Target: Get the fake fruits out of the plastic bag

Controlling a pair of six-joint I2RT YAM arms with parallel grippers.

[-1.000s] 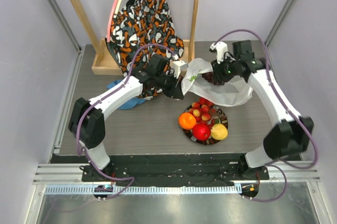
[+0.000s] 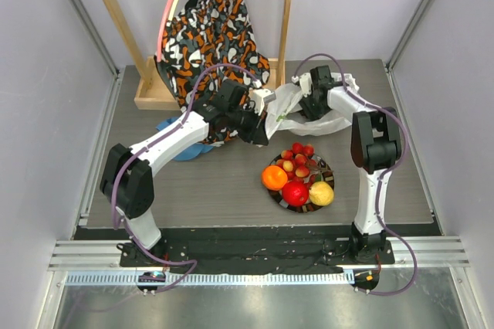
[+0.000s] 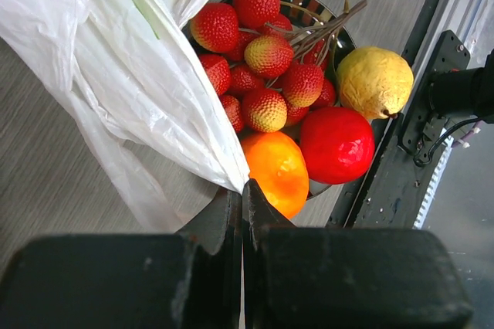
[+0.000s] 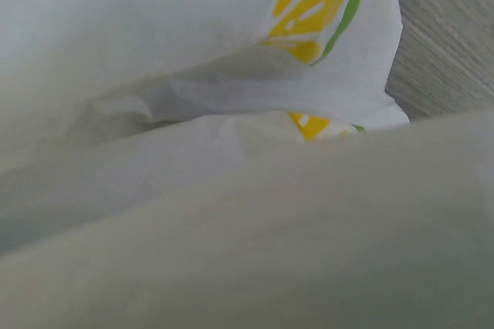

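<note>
The white plastic bag (image 2: 333,122) lies at the back right of the table. In the left wrist view, my left gripper is shut, its tips pinching the bag's gathered edge (image 3: 181,124). My right gripper (image 2: 310,108) reaches into the bag's opening. White plastic folds (image 4: 231,221) fill most of the right wrist view and hide the fingers, so I cannot tell how its fingers stand. Any fruit inside the bag is hidden. A dark bowl holds a red lychee bunch (image 3: 268,56), an orange (image 3: 275,172), a red fruit (image 3: 336,145) and a yellow fruit (image 3: 375,83).
The dark bowl (image 2: 330,171) sits just in front of the bag. Behind my left arm hangs a camouflage cloth (image 2: 212,24) on a wooden stand (image 2: 147,96), with a blue cloth (image 2: 189,151) below. Bare table lies at the front left.
My right arm has swung inward and its gripper has moved left and deeper into the bag. The bag's right side has shifted and lifted around it. The left arm stays still.
</note>
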